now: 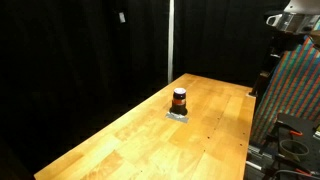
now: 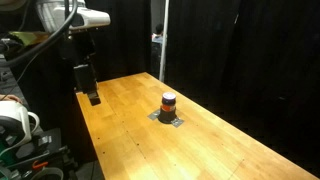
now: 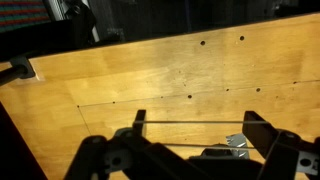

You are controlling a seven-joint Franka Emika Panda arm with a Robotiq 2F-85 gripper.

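A dark jar (image 1: 179, 100) with a pale lid and a reddish band stands upright on the wooden table. Grey tape (image 1: 177, 117) lies at its base. The second exterior view shows the same jar (image 2: 167, 105) near the table's middle. My gripper (image 2: 92, 98) hangs above the table's far-left corner in that view, well apart from the jar. In the wrist view the gripper is open, its fingers wide apart with bare wood visible between them. Grey tape (image 3: 238, 143) shows by the right finger; a dark shape beside it is partly hidden by the gripper.
The wooden table (image 1: 120, 140) is otherwise clear, with small dark holes in its surface. A pale vertical pole (image 1: 171, 45) rises behind it against black curtains. Cables and equipment (image 1: 292, 148) crowd the floor beside the table.
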